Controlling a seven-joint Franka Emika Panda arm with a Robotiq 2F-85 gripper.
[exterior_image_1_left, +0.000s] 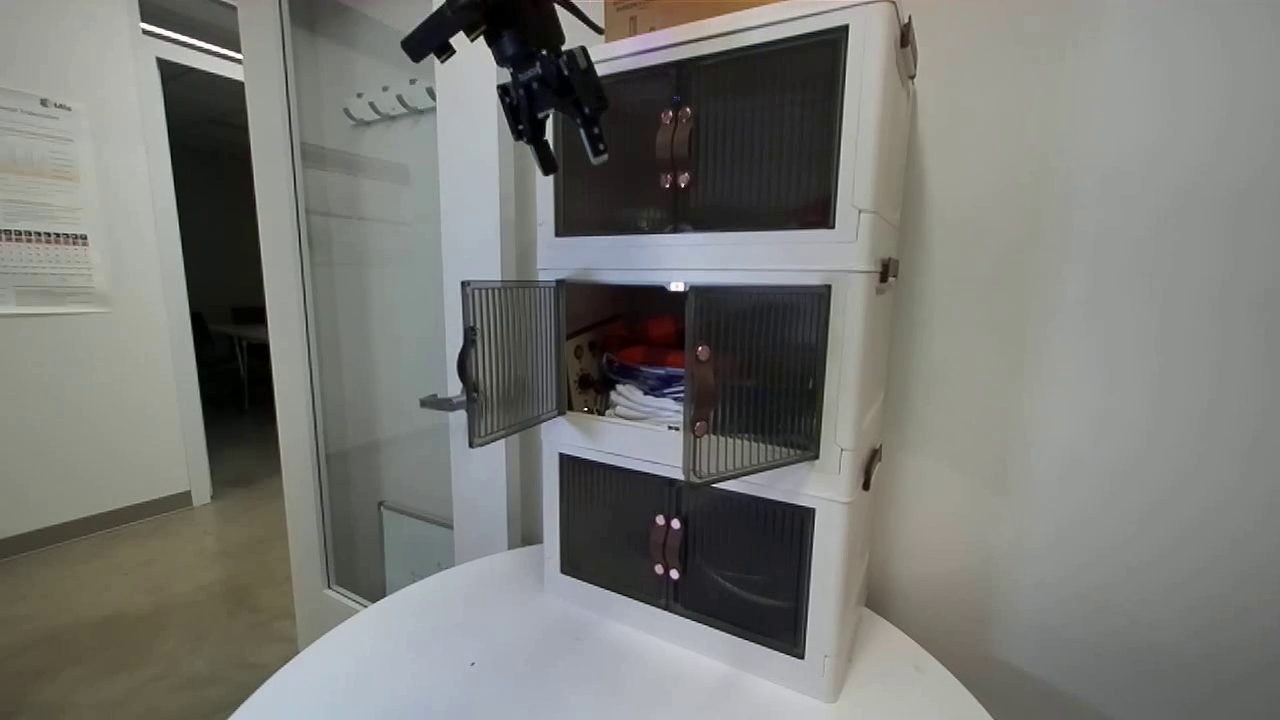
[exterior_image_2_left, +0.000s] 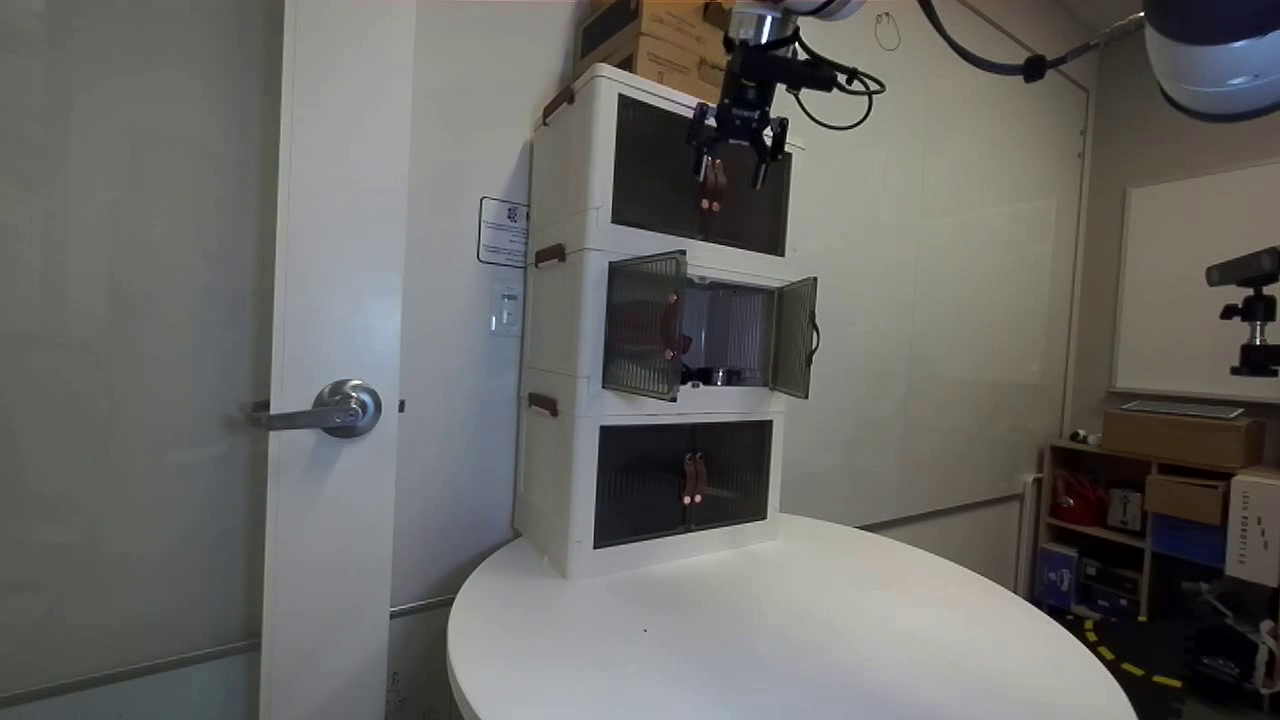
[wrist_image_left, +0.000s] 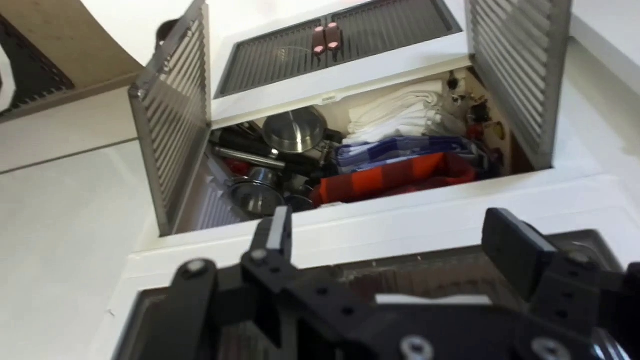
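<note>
My gripper (exterior_image_1_left: 575, 160) hangs in front of the top cabinet's dark doors, above the middle compartment. Its two fingers stand wide apart in the wrist view, with nothing between them, so it is open. The white cabinet (exterior_image_2_left: 561, 312) is three units high. Both ribbed doors of its middle unit stand swung outward: one door (exterior_image_1_left: 513, 360) on the left and another door (exterior_image_1_left: 768, 382) on the right in exterior view 1. Inside lie a metal pan (wrist_image_left: 294, 129), a strainer (wrist_image_left: 256, 198), white cloths (wrist_image_left: 399, 114), a blue cloth (wrist_image_left: 402, 148) and a red checked cloth (wrist_image_left: 396, 179).
The top doors (exterior_image_1_left: 756, 132) and bottom doors (exterior_image_1_left: 744, 564) are closed. Cardboard boxes (exterior_image_2_left: 672, 66) rest on top of the cabinet. Around its base the round white table (exterior_image_2_left: 768, 636) is bare. A glass door with a lever handle (exterior_image_2_left: 324, 414) stands nearby.
</note>
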